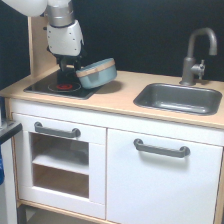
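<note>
The blue-grey pot (pixel 98 77) is tilted, its right side higher than its left, over the right edge of the black stove top (pixel 47 86). My gripper (pixel 70 70) points down at the pot's left side, its dark fingers close against the rim or touching it. The fingers are small and dark here, so whether they are shut on the pot does not show clearly. Whether the pot's lower left edge still rests on the surface is also hard to tell.
On the right, a metal sink (pixel 178 98) is set into the wooden counter (pixel 125 88), with a grey faucet (pixel 196 58) behind it. Counter space between pot and sink is clear. Below is an open-fronted oven (pixel 62 158) beside a white cabinet door (pixel 160 185).
</note>
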